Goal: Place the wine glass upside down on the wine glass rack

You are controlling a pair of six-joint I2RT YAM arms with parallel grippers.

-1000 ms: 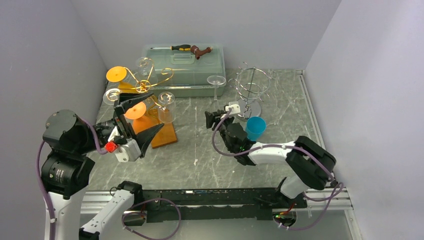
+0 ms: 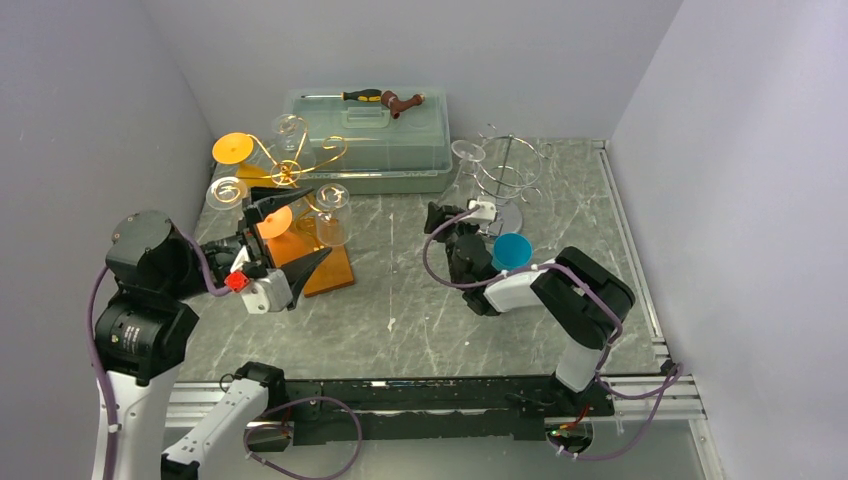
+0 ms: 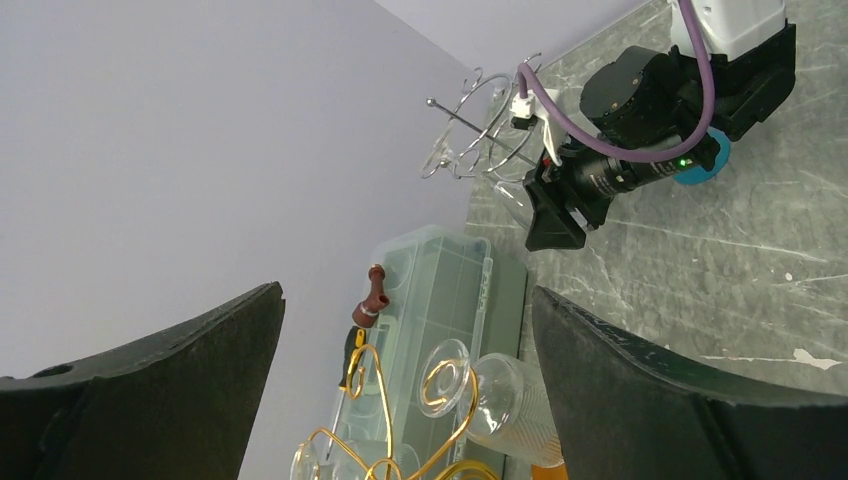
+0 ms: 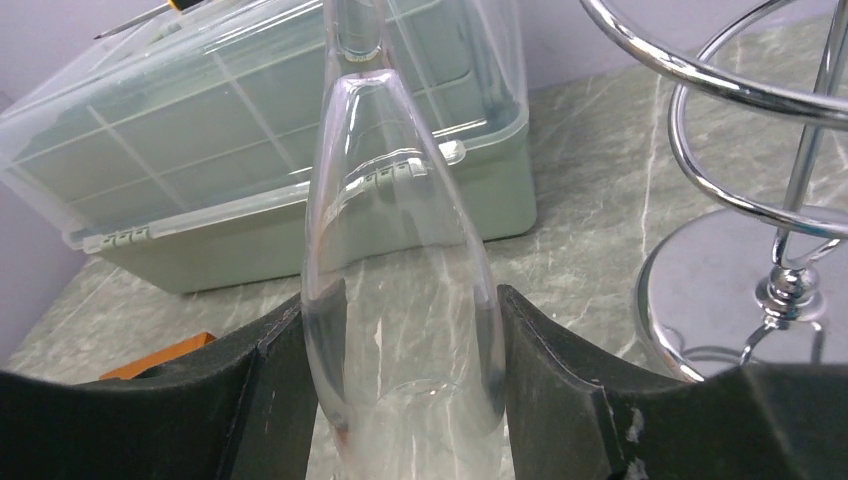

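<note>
The clear wine glass (image 4: pixel 400 260) is upside down and slightly tilted, its bowl between the fingers of my right gripper, which look to touch it on both sides. Its round foot (image 2: pixel 468 151) is up at the left side of the silver wine glass rack (image 2: pixel 508 170); whether it rests in a holder there cannot be made out. In the right wrist view the rack's rings (image 4: pixel 730 85) and round base (image 4: pixel 690 290) are to the right of the glass. My left gripper (image 2: pixel 318 220) is open and empty, high over the gold rack.
At the left stands a gold rack (image 2: pixel 287 172) on an orange base, hung with several glasses. A green-lidded box (image 2: pixel 400 165) is behind, with a screwdriver (image 2: pixel 362 95) and brown pipe piece (image 2: pixel 403 104) on top. A blue cup (image 2: pixel 512 250) stands close beside the right arm.
My right gripper has moved slightly right with the glass, bringing its foot to the silver rack's left side. The left arm has shifted slightly to the right.
</note>
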